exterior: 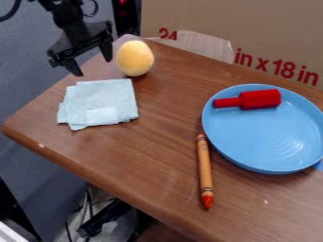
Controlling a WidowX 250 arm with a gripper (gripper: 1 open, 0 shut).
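The black gripper (83, 57) hangs at the upper left, above the table's back-left edge, its fingers spread apart with nothing visible between them. Just to its right sits a yellow, egg-shaped object (135, 57). A folded pale-blue cloth (97, 104) lies below the gripper. At the right, a red cylindrical object with a short handle (255, 99) rests on a blue plate (265, 138). An orange crayon (205, 173) with a red tip lies left of the plate.
A large cardboard box (233, 33) stands along the back, with a pale flap behind the yellow object. The wooden table (127, 165) is clear in the front-left and middle. Its left edge drops to the floor.
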